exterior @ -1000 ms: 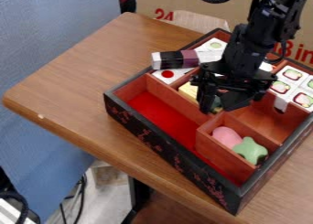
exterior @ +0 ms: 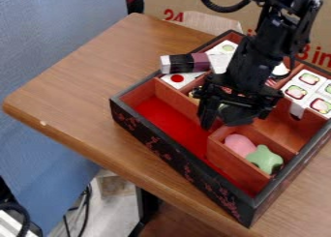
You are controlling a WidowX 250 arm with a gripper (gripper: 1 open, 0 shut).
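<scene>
A black gripper [exterior: 230, 103] hangs low over the middle compartments of a dark patterned box [exterior: 145, 133] with red and orange dividers. Its fingers hide most of what lies beneath, so I cannot tell whether it holds anything. Just in front of it, a pink rounded piece [exterior: 238, 144] and a pale green piece [exterior: 264, 159] lie in a compartment. The front-left compartment [exterior: 168, 123] is bare red.
White tiles with printed marks [exterior: 307, 89] fill the right and back compartments. A dark-purple packet [exterior: 185, 63] rests on the back-left rim. The wooden table [exterior: 84, 86] left of the box is clear.
The gripper has shifted slightly over the middle of the box, and a yellow piece seen under it earlier is now mostly hidden. The box's other contents look unchanged.
</scene>
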